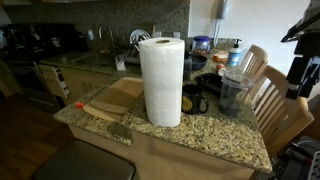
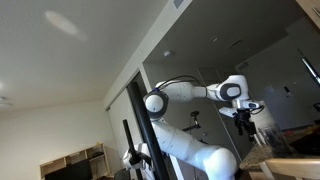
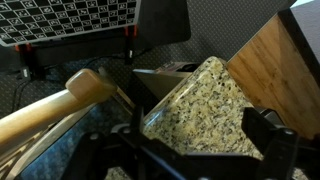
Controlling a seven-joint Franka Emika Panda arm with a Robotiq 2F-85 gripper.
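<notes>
My gripper (image 1: pixel 294 84) is at the right edge of exterior view 1, beyond the right end of the counter and partly cut off by the frame. In the wrist view its dark fingers stand wide apart, and no object shows between them; the corner of the speckled granite counter (image 3: pixel 203 108) lies below. A tall white paper towel roll (image 1: pixel 162 82) stands upright on that counter. Beside it is a black mug (image 1: pixel 193 100), and farther right a clear plastic container (image 1: pixel 234 90). All three are apart from the gripper.
Wooden chairs (image 1: pixel 287 122) line the counter's right side; a wooden chair part (image 3: pixel 45 112) appears at left in the wrist view. Behind the container stands a soap bottle (image 1: pixel 235 54). A wooden board (image 1: pixel 117 96) lies left of the roll. The counter's front right is clear.
</notes>
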